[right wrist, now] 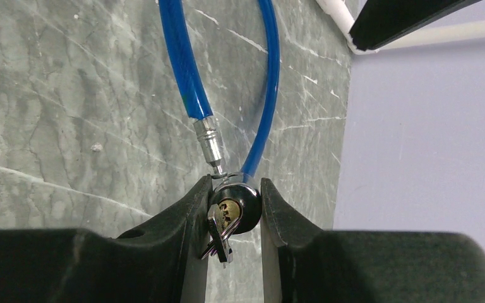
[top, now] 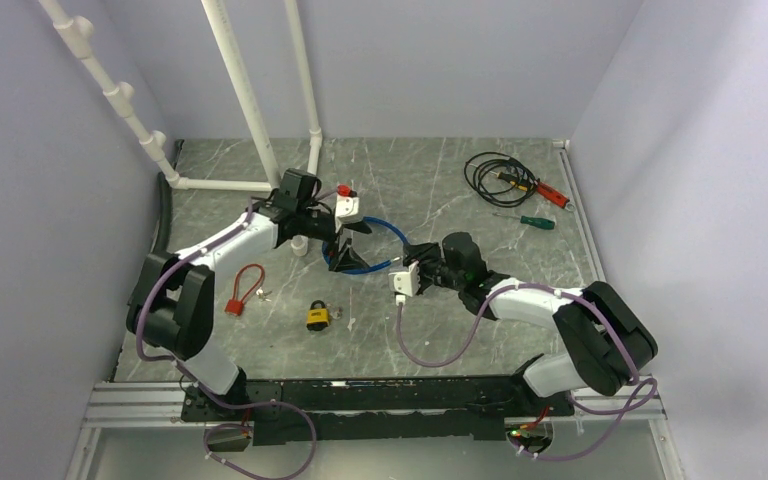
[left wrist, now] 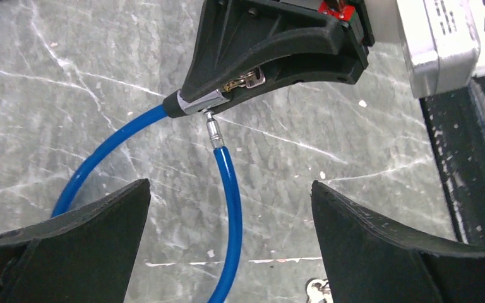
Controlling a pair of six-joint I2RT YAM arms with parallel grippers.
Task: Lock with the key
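Note:
The blue cable lock [left wrist: 230, 196] loops above the table. Its silver lock body [right wrist: 243, 201] is clamped in my right gripper, with a key [right wrist: 220, 230] standing in the brass keyway. The cable's free end, a metal tip [right wrist: 209, 144], meets the side of the lock body; how deep its thin pin sits cannot be told. My left gripper [top: 350, 250] is open, its fingers [left wrist: 79, 243] wide apart. Nothing is gripped between them, though the blue cable shows in the gap in the left wrist view.
A yellow padlock [top: 318, 318] lies near the table's front, with a red cable lock [top: 234, 307] and small keys [top: 263, 294] to the left. At the back right are a coiled black cable [top: 500, 178] and a green screwdriver [top: 537, 222]. White pipes [top: 225, 185] stand back left.

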